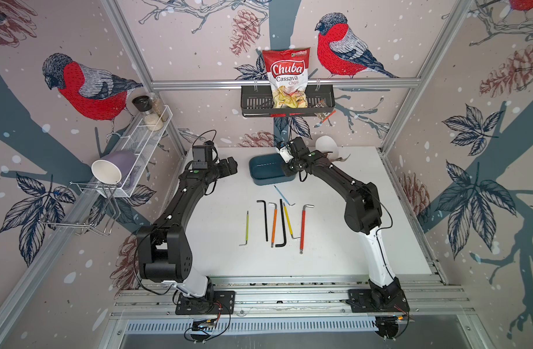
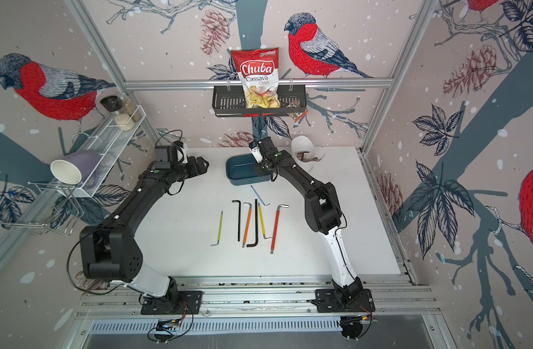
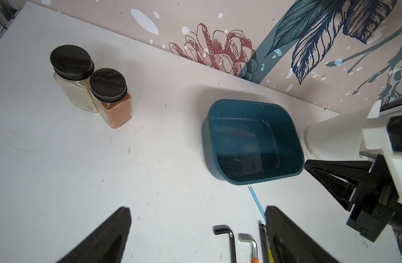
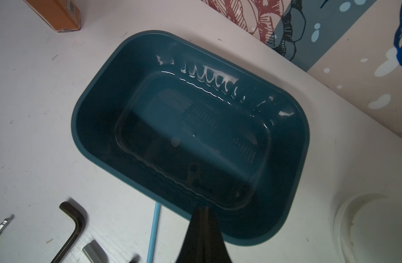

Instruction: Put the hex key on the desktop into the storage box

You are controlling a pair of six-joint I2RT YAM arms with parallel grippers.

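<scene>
The blue hex key (image 4: 153, 232) lies on the white desktop, its far end close by the front wall of the dark teal storage box (image 4: 84, 151). In the top left view the whole blue hex key (image 1: 284, 195) shows just in front of the box (image 1: 258, 179). My right gripper is over the box's front rim, shut, with nothing between its fingers. My left gripper hangs over the left part of the desk, its fingers wide apart and empty. The box interior looks empty.
Several other hex keys lie in front: green (image 1: 247, 226), black (image 1: 266, 221), orange (image 1: 274, 224), yellow (image 1: 288, 221) and red (image 1: 303, 229). A white cup (image 3: 334, 135) lies right of the box. Two jars (image 3: 115, 105) stand at the back left.
</scene>
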